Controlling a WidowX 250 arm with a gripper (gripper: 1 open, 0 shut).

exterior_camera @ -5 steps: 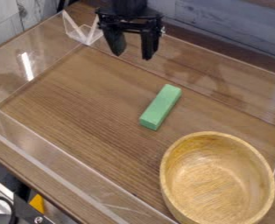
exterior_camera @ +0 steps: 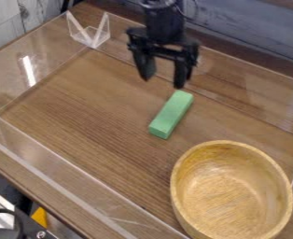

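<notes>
The dark robot gripper [exterior_camera: 164, 67] hangs over the back middle of the wooden table, its two blurred fingers pointing down and apart, with nothing visible between them. A green rectangular block [exterior_camera: 171, 114] lies on the table below it and a little toward the front.
A large tan bowl [exterior_camera: 231, 203] takes up the front right. Clear plastic-like racks stand at the back left [exterior_camera: 90, 30] and at the left edge. Dark cables lie at the lower left corner. The left of the table [exterior_camera: 80, 121] is otherwise bare.
The gripper has shifted right and slightly toward the front, closer to the green block. The block and bowl look unmoved.
</notes>
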